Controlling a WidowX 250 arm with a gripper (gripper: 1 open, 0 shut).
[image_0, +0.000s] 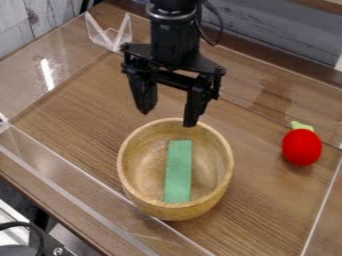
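My black gripper (171, 108) hangs open just above the far rim of a tan wooden bowl (140, 160), its fingers spread to either side. Inside the bowl lies a green bar (179, 172), lengthwise to the camera. A red tomato-like object (302, 148) with a green top sits on the wooden table to the right of the bowl.
The wooden table (67, 110) is clear on the left. A white wire-like frame (110, 30) stands at the back left. Pale edges border the table at the back and sides. A black cable shows at the bottom left corner.
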